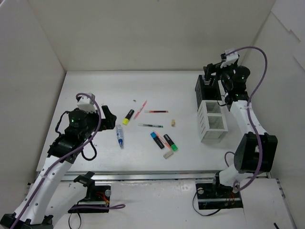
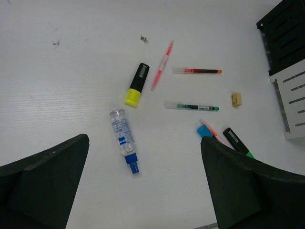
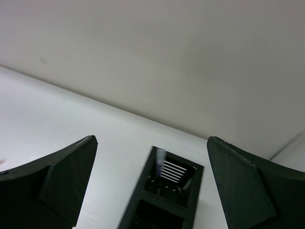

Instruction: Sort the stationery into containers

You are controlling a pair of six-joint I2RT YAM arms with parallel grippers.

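My right gripper is open above the black container (image 3: 139, 188), nothing between its fingers. A clear-ended purple pen (image 3: 160, 162) stands in that container's far compartment. At the left, over the table, my left gripper stands open and empty. Below it lie a clear tube with a blue cap (image 2: 124, 136), a yellow highlighter (image 2: 137, 85), a pink pen (image 2: 163, 65), a red pen (image 2: 200, 71) and a green pen (image 2: 193, 107). Farther right are a blue highlighter (image 1: 157, 140), another pink pen (image 1: 163, 140) and a green highlighter (image 1: 170, 142).
The white container (image 1: 214, 139) stands in front of the black one. A small tan block (image 1: 173, 123) and a pale eraser-like block (image 1: 168, 154) lie on the table. The table's back strip is clear, with a tall wall behind it.
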